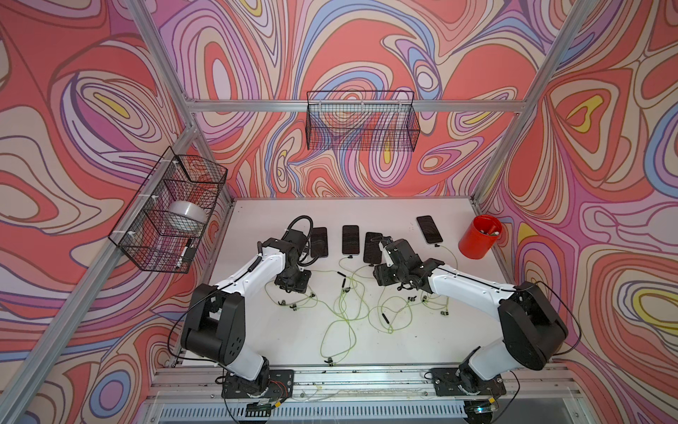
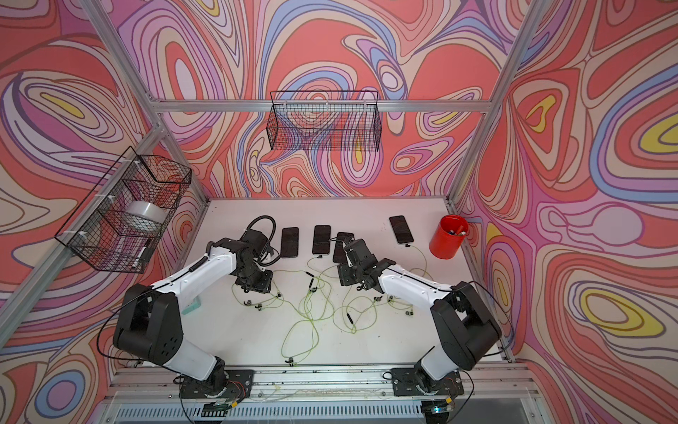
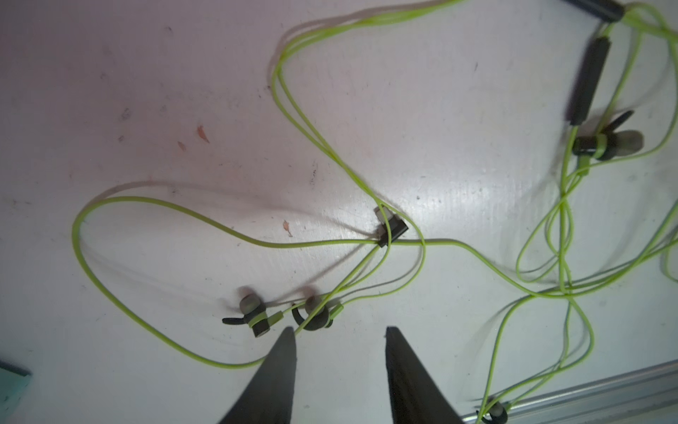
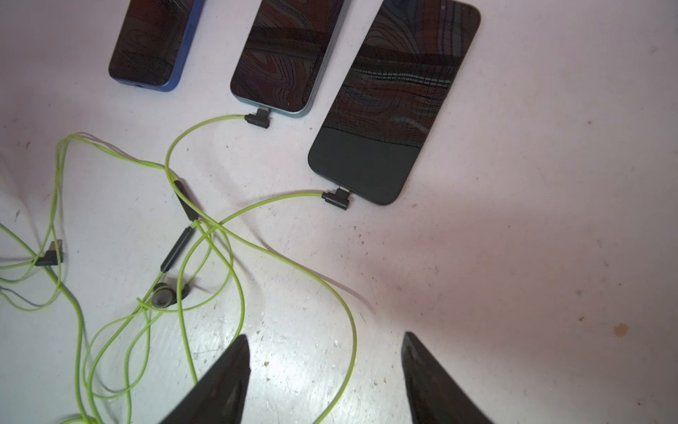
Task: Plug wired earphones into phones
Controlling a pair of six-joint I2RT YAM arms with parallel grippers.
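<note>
Four phones lie along the back of the table, among them the rightmost (image 1: 428,229) and a middle one (image 1: 350,239). In the right wrist view, earphone plugs sit at the bottom ends of the large phone (image 4: 393,92) and the middle one (image 4: 282,49); the blue phone (image 4: 149,39) shows no plug. Green earphones tangle in front. My left gripper is open above a loose plug (image 3: 392,229) and two earbuds (image 3: 254,311). My right gripper is open over the table and cable, below the plugged phones.
A red cup (image 1: 479,240) stands at the right. A wire basket (image 1: 168,212) hangs on the left side, another (image 1: 362,127) at the back. The table front holds loose cables; bare table shows at the far left and back.
</note>
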